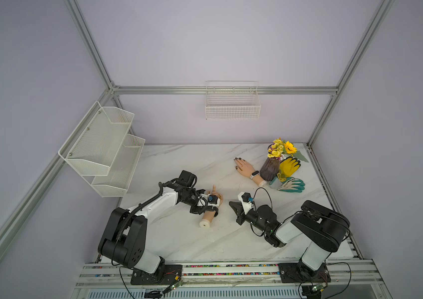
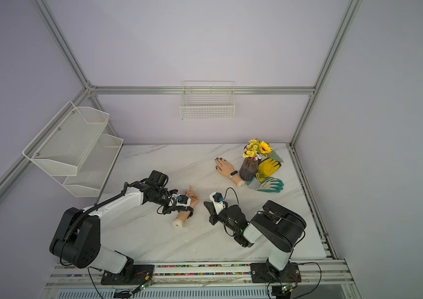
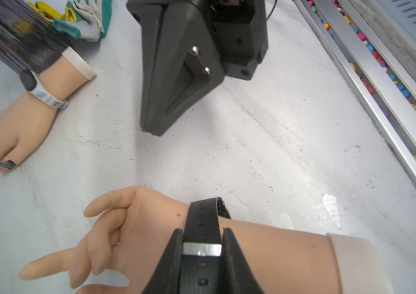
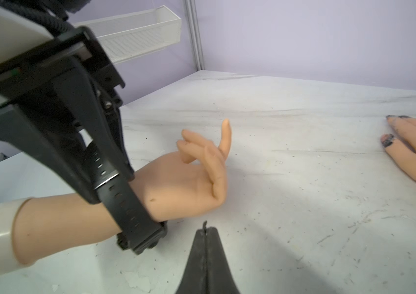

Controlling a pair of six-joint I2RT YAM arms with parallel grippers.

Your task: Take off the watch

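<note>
A black watch (image 3: pixel 204 220) is around the wrist of a model hand (image 4: pixel 178 188), its strap and silver keeper between the fingers of my left gripper. That gripper looks shut on the strap; one finger (image 4: pixel 63 156) lies along each edge of it. My right gripper is shut with nothing between its fingertips. The strap is outside it, up and to the left in the right wrist view. From above, the right gripper (image 1: pixel 233 204) stands to the right of the hand, apart from it. The left gripper partly hides the watch there.
A second model hand (image 1: pixel 244 167) with a white-banded watch (image 1: pixel 255 174) lies farther back. Beside it stand a vase (image 1: pixel 269 168) of flowers and gloves (image 1: pixel 291 185). The front middle of the table is clear.
</note>
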